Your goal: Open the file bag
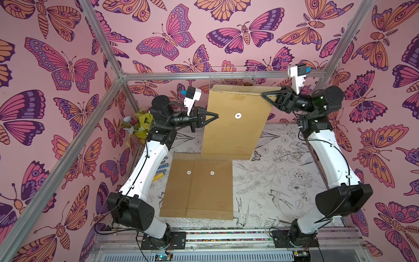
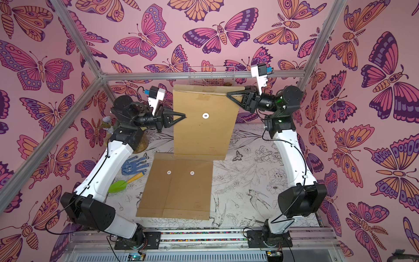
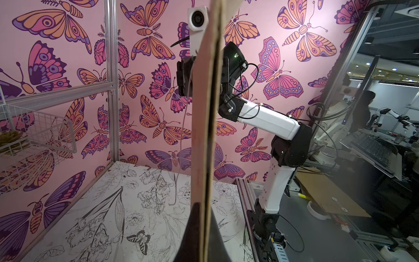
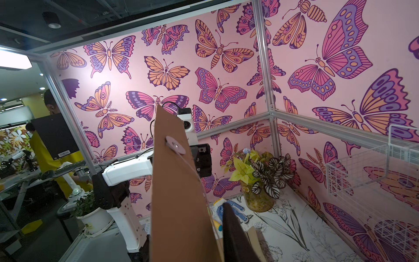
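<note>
A tan file bag [image 1: 237,131] hangs upright between both arms, a white button disc [image 1: 237,115] on its front. Along its top runs a flap-like strip [image 1: 244,88]. My left gripper [image 1: 217,115] is shut on the bag's left edge; in the left wrist view that thin edge [image 3: 205,152] runs down between its fingers. At the top right corner is my right gripper [image 1: 263,93], its fingertips close together by the strip; whether they pinch it cannot be told. In the right wrist view the bag [image 4: 179,196] stands beside a dark finger [image 4: 235,235].
One more brown file bag [image 1: 209,192] lies flat on the table at the front left. Blue gloves [image 2: 135,165] and a green-and-yellow tool [image 2: 126,182] lie left of it. A plant pot [image 4: 257,198] stands in the back left corner, a wire basket [image 4: 362,166] at the back. The right table is clear.
</note>
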